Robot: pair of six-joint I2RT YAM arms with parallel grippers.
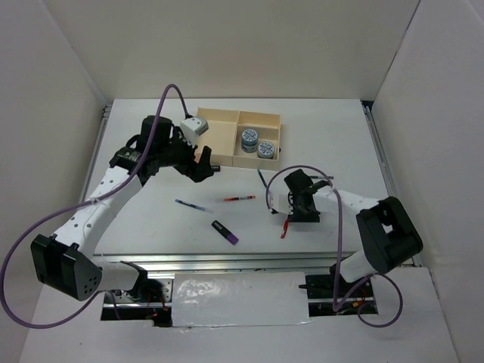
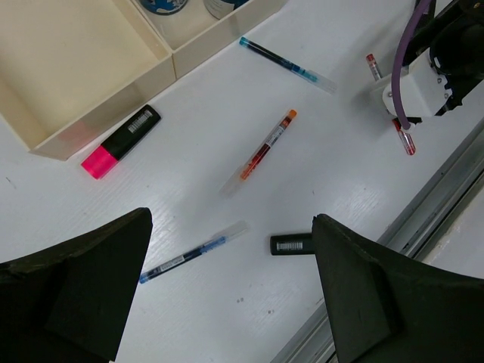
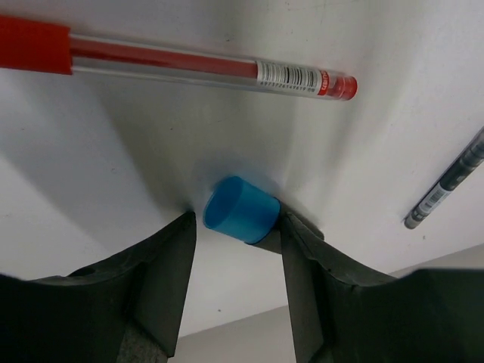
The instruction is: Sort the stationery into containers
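The blue-ended marker (image 3: 242,210) lies on the table between the fingers of my right gripper; its dark body runs behind the right finger, and a narrow gap shows at the left one. Close by is a red pen (image 3: 162,60). My left gripper hangs open and empty above the table, beside the tray. Below it in view are a pink-ended marker (image 2: 121,141), a blue pen (image 2: 193,252), an orange pen (image 2: 261,155), a teal pen (image 2: 283,62) and a dark marker (image 2: 291,243), whose purple end shows from above (image 1: 225,233).
A beige divided tray (image 1: 219,160) stands at the back; its right section holds two round blue-and-white containers (image 1: 249,138). A dark pen (image 3: 446,181) lies beyond the right gripper. The front middle of the table holds the purple-ended marker and the red pen.
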